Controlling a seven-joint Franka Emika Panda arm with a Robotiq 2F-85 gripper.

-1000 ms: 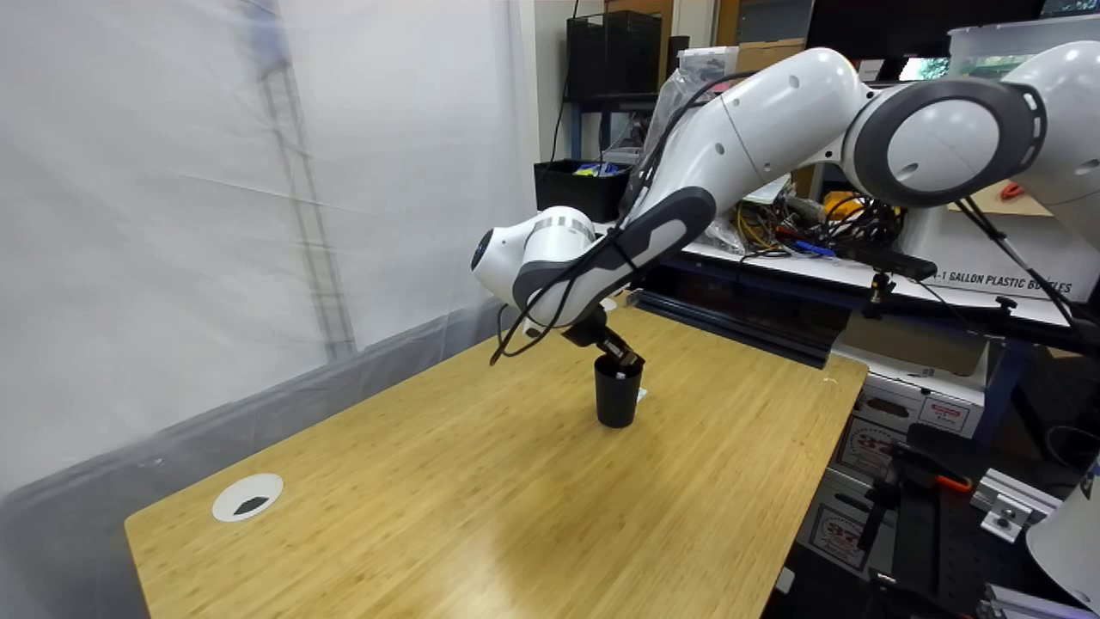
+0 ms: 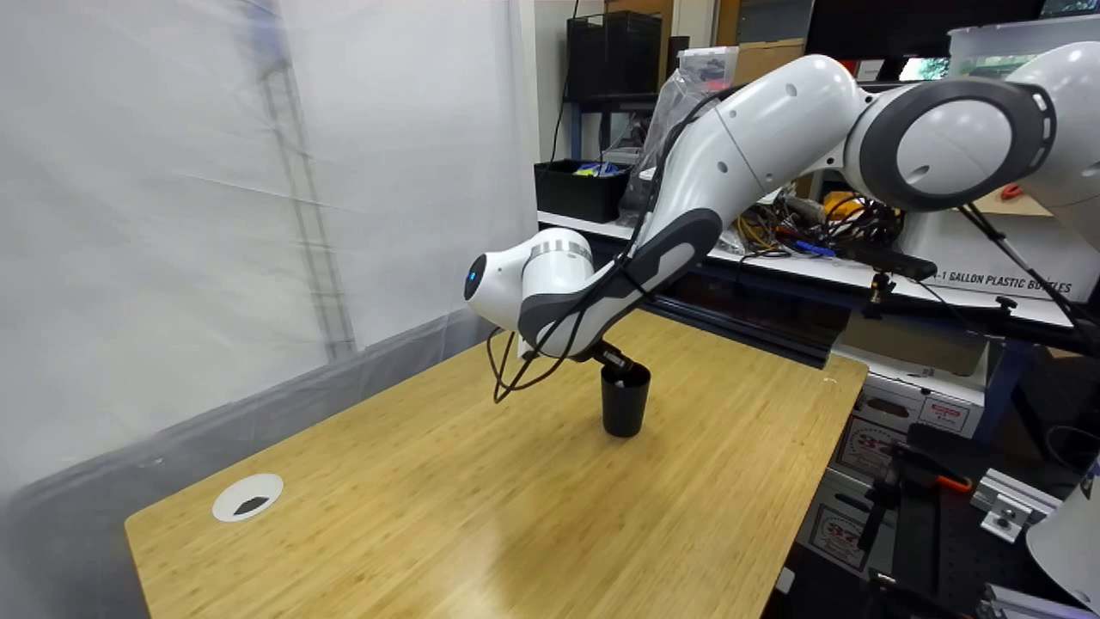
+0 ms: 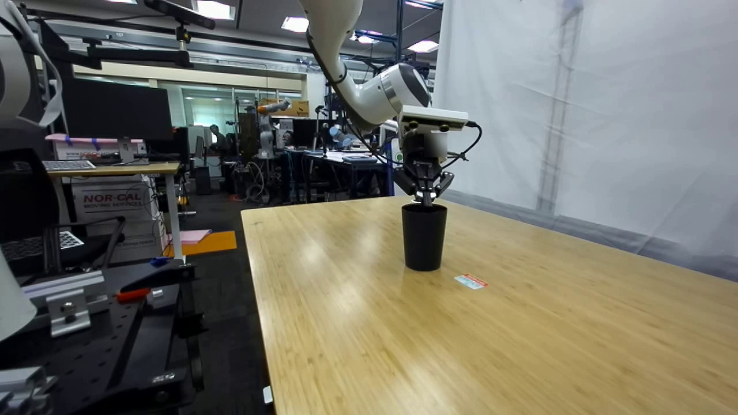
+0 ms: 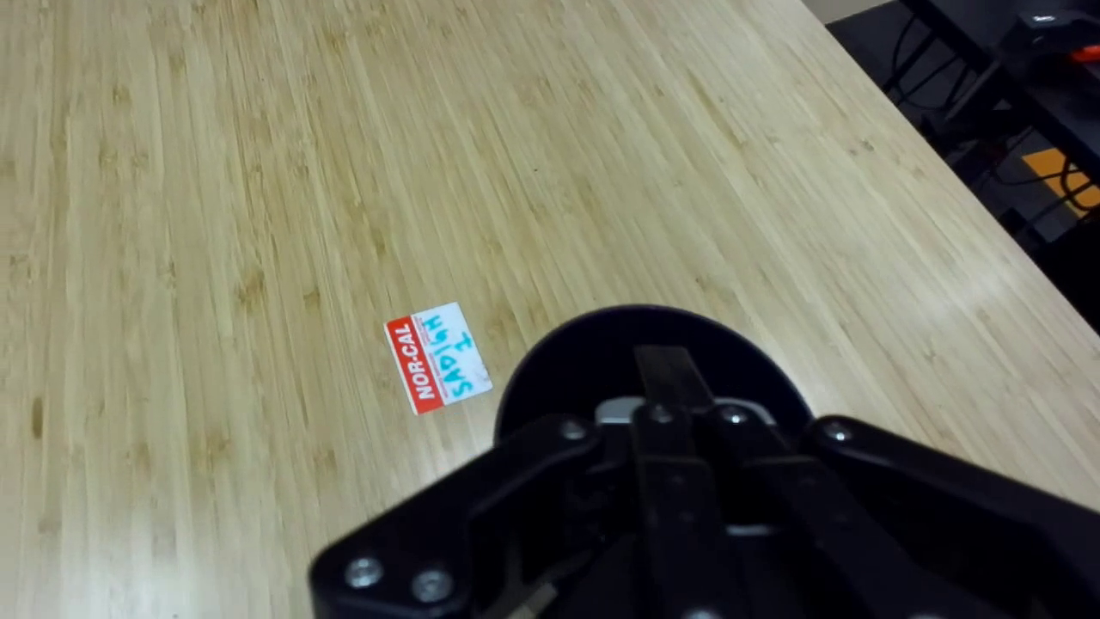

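Observation:
A black cup (image 2: 625,406) stands upright on the wooden table; exterior view 2 also shows the cup (image 3: 424,238) from the opposite side. My gripper (image 3: 426,200) points down at the cup's mouth, its fingertips at or just inside the rim. In the wrist view the gripper is shut, its fingers together over the dark opening, and nothing shows between them. Something pale (image 4: 619,409) shows beside the fingers within the cup's outline; I cannot tell what it is. The linkage hides the near part of the rim.
A red and white label (image 4: 438,357) lies flat on the table beside the cup. A white ring with a dark opening (image 2: 247,497) sits at the table's far-left corner. Bare table (image 3: 332,311) surrounds the cup; a grey-white curtain (image 2: 258,258) borders one side.
My arm's wrist has come down. In exterior view 1 the cup has shifted slightly right and toward the camera, and the label that showed beside it is now hidden.

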